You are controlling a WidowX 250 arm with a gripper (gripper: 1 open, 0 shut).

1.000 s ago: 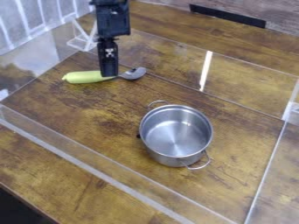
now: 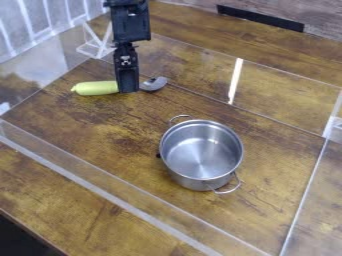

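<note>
My black gripper (image 2: pixel 127 82) hangs low at the upper left, pointing down, over a yellow-green elongated object (image 2: pixel 96 88) lying on the wooden table. A grey metal spoon-like head (image 2: pixel 155 83) shows just right of the fingers; whether it joins the yellow piece is hidden behind the gripper. The fingertips are small and dark here, so their spread is hard to see. A steel pot (image 2: pixel 201 152) with two wire handles stands at centre right.
Clear walls (image 2: pixel 120 210) enclose the wooden work area (image 2: pixel 94 140). Bare wood lies left of the pot and between it and the gripper.
My gripper has moved down slightly to the yellow object, covering more of it. The pot has stayed put.
</note>
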